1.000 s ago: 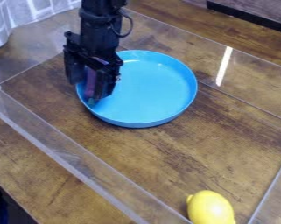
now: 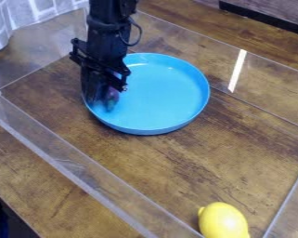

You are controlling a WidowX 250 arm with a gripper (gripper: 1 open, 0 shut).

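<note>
My black gripper (image 2: 99,76) reaches down from the top of the view over the left rim of a blue round tray (image 2: 158,98). Its fingertips are low at the tray's left side, beside a small dark purple object (image 2: 111,96) that is mostly hidden by the gripper. The frame is too dark there to tell how the fingers stand or whether anything is between them.
A yellow lemon-like object (image 2: 222,220) lies at the lower right on the wooden table (image 2: 238,130). Clear plastic edges run along the left and bottom. The table right of the tray is clear.
My gripper has shifted slightly up and changed its pose at the tray's left rim, covering more of the purple object. The tray and yellow object look unmoved.
</note>
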